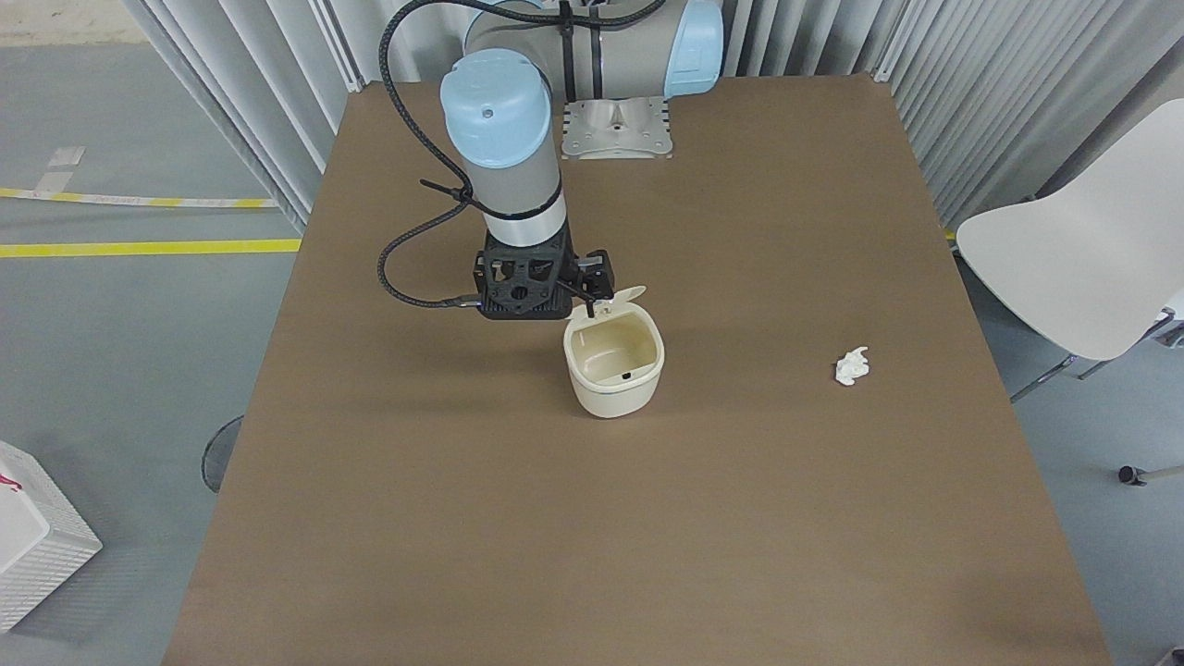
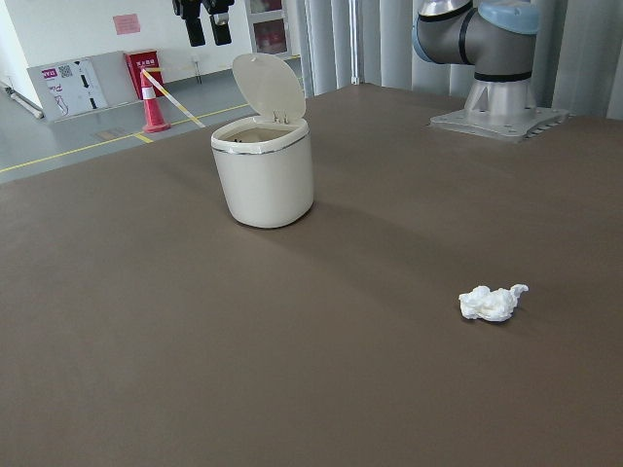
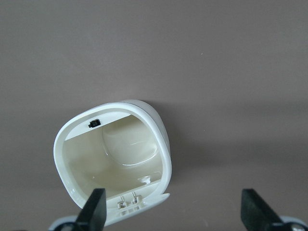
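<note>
A small white bin [image 1: 610,388] [image 2: 263,185] [image 3: 159,134] stands on the table with its lid [image 2: 270,86] raised; its inside looks empty. A crumpled white paper [image 1: 851,367] [image 2: 490,304] lies on the table to the bin's right in the front view; it is outside the wrist view. My gripper hangs above and just behind the bin, its two black fingers wide apart, with nothing visible between them but the bin's edge and bare table below.
The brown table [image 1: 622,533] is otherwise largely clear, with much free room in front and around the paper. The robot's mounting plate [image 1: 616,139] is at the back edge. A white chair [image 1: 1077,244] stands beside the table.
</note>
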